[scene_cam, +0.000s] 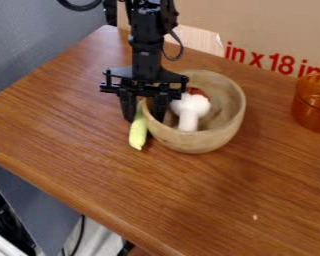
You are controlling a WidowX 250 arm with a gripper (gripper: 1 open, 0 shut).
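The black gripper [144, 104] is low over the left rim of a wooden bowl [210, 136], its fingers reaching down beside a pale yellow-green, elongated vegetable [139, 134] that lies along the bowl's left outer side. Whether the fingers hold it is hidden by the gripper body. Inside the bowl sits a white mushroom-shaped object [190, 112], with something red partly visible behind it.
An orange translucent container [314, 105] stands at the right edge. A cardboard box [256, 30] with red print is behind. The wooden table [96, 170] is clear in front; its left edge drops away.
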